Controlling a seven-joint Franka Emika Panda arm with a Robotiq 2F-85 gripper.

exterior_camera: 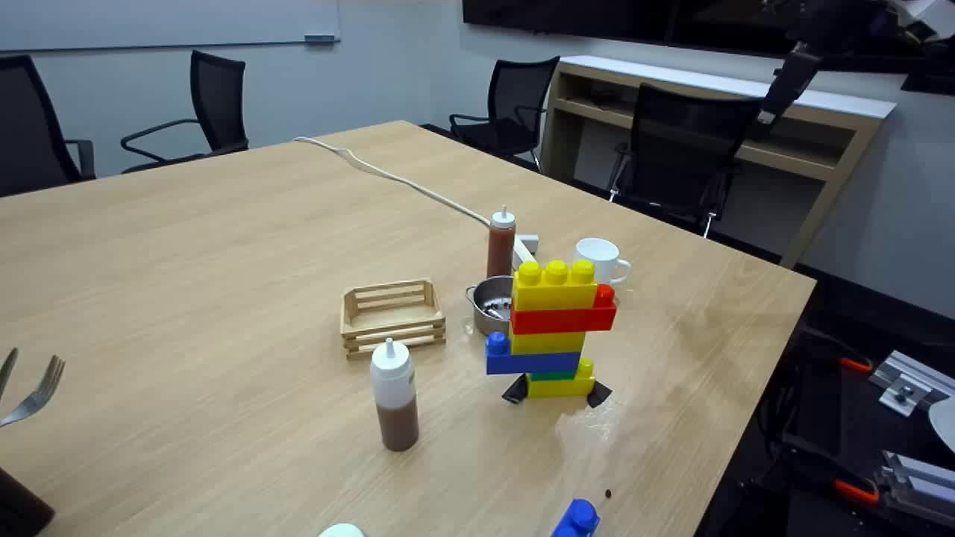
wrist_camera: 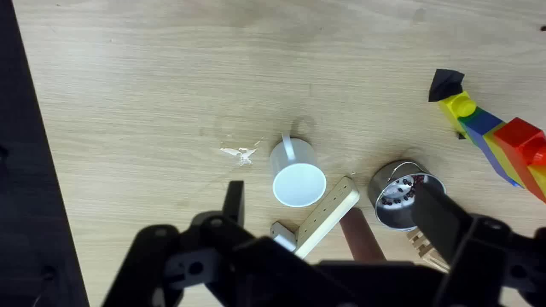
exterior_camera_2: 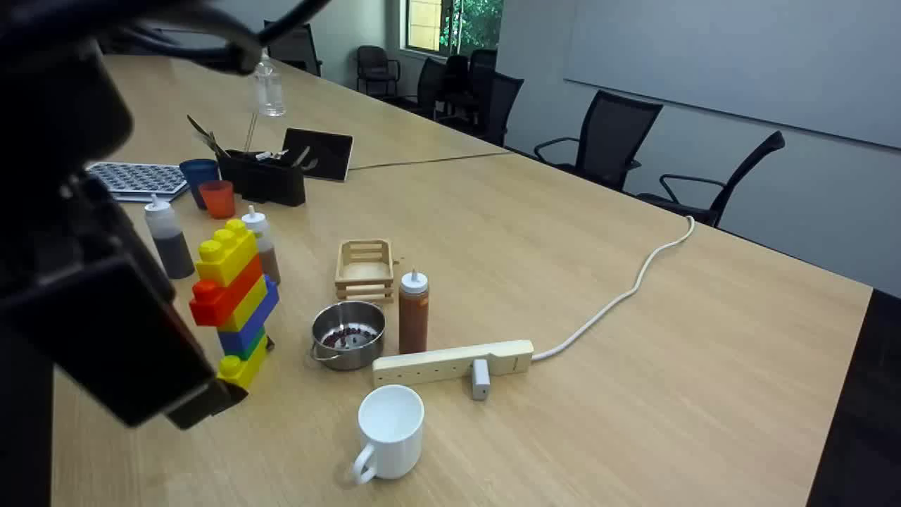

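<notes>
My gripper stands open high over the table, with its two dark fingers wide apart and nothing held between them. Below and between them, in the wrist view, are a white mug (wrist_camera: 299,184) and a cream power strip (wrist_camera: 327,212). The metal pot (wrist_camera: 391,197), holding small dark beans, is partly covered by the right finger. A tower of toy bricks (wrist_camera: 483,125) in yellow, red, blue and green rises at the right. Exterior view 2 shows the mug (exterior_camera_2: 391,431) upright and empty, in front of the power strip (exterior_camera_2: 452,363).
A red-brown sauce bottle (exterior_camera_2: 414,314) stands behind the strip, beside the pot (exterior_camera_2: 348,334). Near it is an empty wooden crate (exterior_camera: 394,313). Another squeeze bottle (exterior_camera: 395,398) and a loose blue brick (exterior_camera: 577,519) lie nearer exterior view 1. The table's left half there is largely clear.
</notes>
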